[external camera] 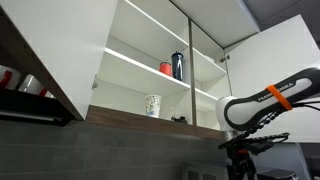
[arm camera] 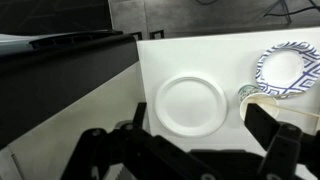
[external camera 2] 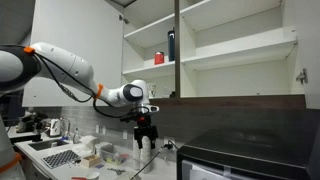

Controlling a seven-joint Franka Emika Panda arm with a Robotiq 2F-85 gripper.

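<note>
My gripper is open in the wrist view, its two black fingers wide apart with nothing between them. Beyond the fingers, a round white plate (arm camera: pixel 191 106) lies on the white counter (arm camera: pixel 220 55). To its right sits a patterned cup (arm camera: pixel 247 92) beside a pale round opening with thin sticks. A blue-and-white patterned dish (arm camera: pixel 288 68) is at the upper right. Exterior view 2 has the gripper (external camera 2: pixel 145 136) pointing down above the counter. Only part of the gripper (external camera: pixel 240 165) shows at the lower right of exterior view 1.
Open shelves hold a red can (external camera: pixel 165 68), a dark bottle (external camera: pixel 178 66) and a patterned container (external camera: pixel 153 105). A dark microwave-like box (external camera 2: pixel 245 148) stands right of the arm. A dish rack (external camera 2: pixel 62 158) is at the counter's left. Red-and-white mugs (external camera: pixel 32 85) appear at far left.
</note>
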